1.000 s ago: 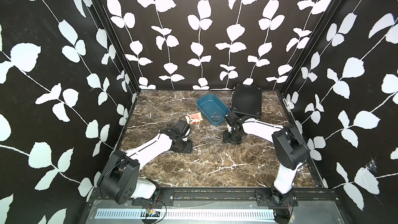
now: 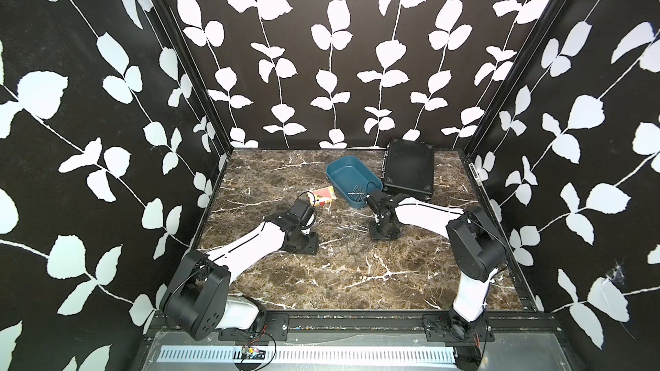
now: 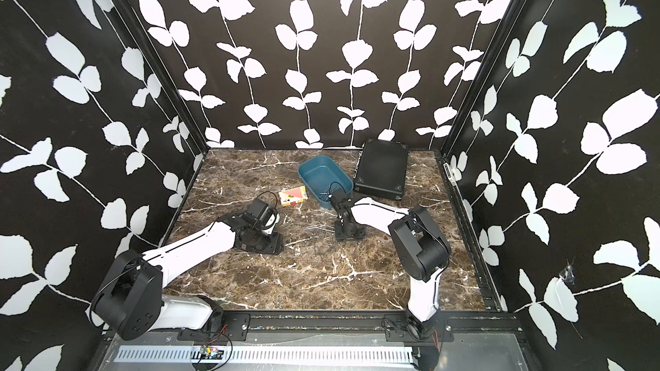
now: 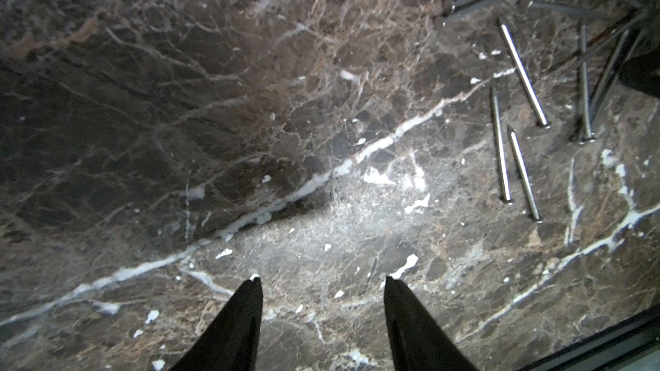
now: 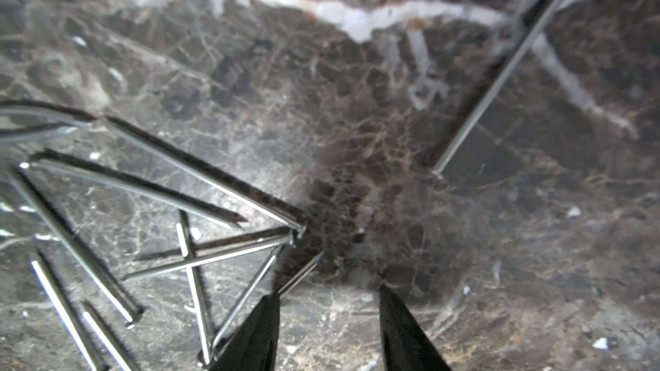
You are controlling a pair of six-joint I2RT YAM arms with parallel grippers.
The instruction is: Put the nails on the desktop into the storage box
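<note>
Several silver nails (image 5: 202, 176) lie spread on the brown marble desktop, mostly left of my right gripper in the right wrist view. That gripper is low over the desk with its fingers apart and nothing between them; a short nail tip (image 5: 301, 273) shows just by its left finger. One long nail (image 5: 505, 72) lies alone at upper right there. In the left wrist view, nails (image 4: 524, 72) lie to the upper right of my open left gripper, which has bare marble between its fingers. The blue storage box (image 2: 338, 169) stands behind, with some nails (image 2: 356, 193) inside.
A black case (image 2: 408, 167) stands right of the box, close to it. A red and yellow packet (image 2: 323, 195) lies left of the box, behind the left gripper. The front of the desktop (image 2: 364, 288) is clear.
My right arm and gripper have shifted slightly left over the last second. The left arm shows hardly any movement, and the box has stayed in place.
</note>
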